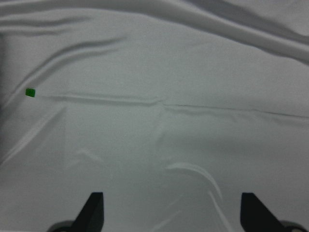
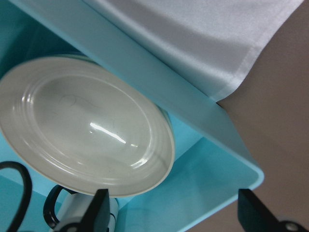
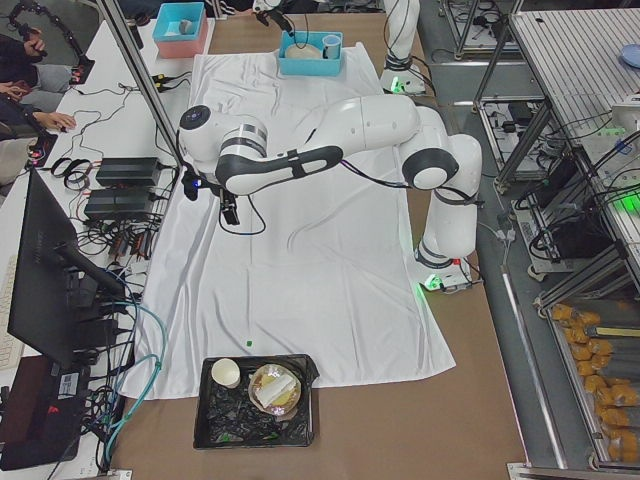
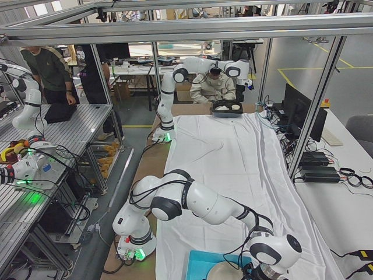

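My left gripper stands open above the white cloth (image 3: 300,270), a small green square (image 1: 30,92) below it to one side. In the right wrist view my right gripper is open over a light blue bin (image 2: 183,188), which holds a cream oval dish (image 2: 84,125) tilted against the bin's wall and a cup (image 2: 72,208) with a black handle, partly hidden under my fingers.
A black tray (image 3: 215,430) with a white cup (image 3: 226,372) and a plate holding a pale item (image 3: 278,390) sits at the near edge. A monitor and cables line the left side. The cloth's middle is clear.
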